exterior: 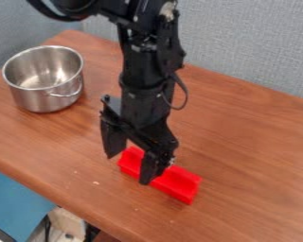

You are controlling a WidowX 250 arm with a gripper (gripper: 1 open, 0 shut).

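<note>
A bright red oblong block (177, 184) lies diagonally on the wooden table near its front middle. My black gripper (132, 157) is directly over it, fingers pointing down and apart, one left of the block's left end and the other in front of its middle, low enough to hide part of it. Whether they touch it I cannot tell.
A steel pot (44, 85) stands at the back left of the wooden table. The right side of the table is clear. A blue surface lies beyond the table's edge at the lower left.
</note>
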